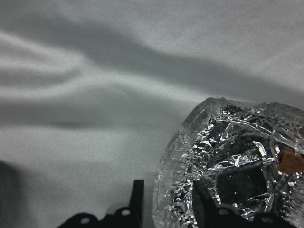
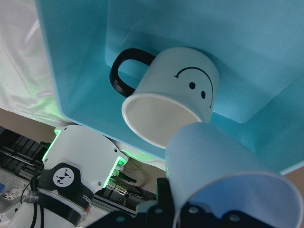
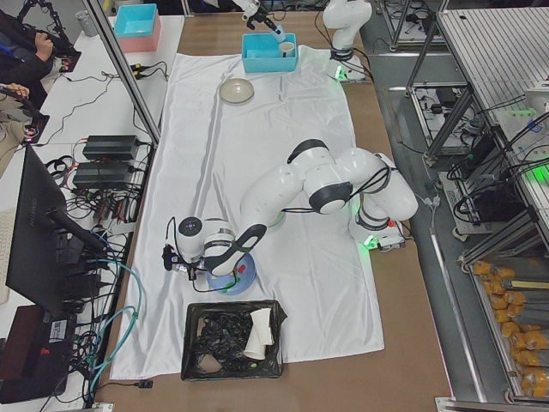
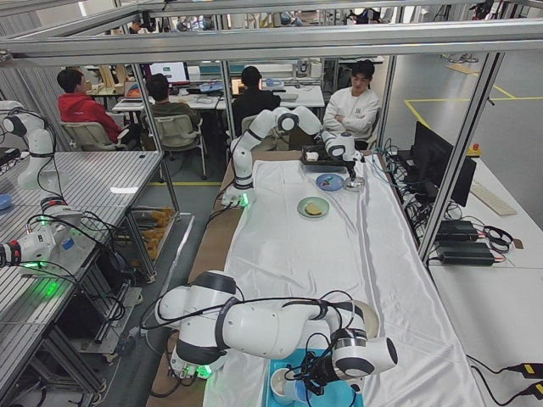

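Observation:
My left gripper hangs beside a clear crinkled dish [image 1: 237, 142] with a brown piece [image 1: 290, 162] in it, fingers apart and nothing visibly held; a blue plate [image 3: 242, 276] lies beside it. My right gripper is shut on a pale blue cup [image 2: 228, 180], held tilted over a blue bin [image 2: 247, 57]. In that bin a white smiley mug [image 2: 190, 80] with a black handle lies below the held cup.
A black tray [image 3: 193, 360] with white rolls stands near the left arm. A beige plate [image 3: 236, 90] and a green plate with a yellow item [image 4: 313, 208] lie on the white cloth, which has clear stretches between them.

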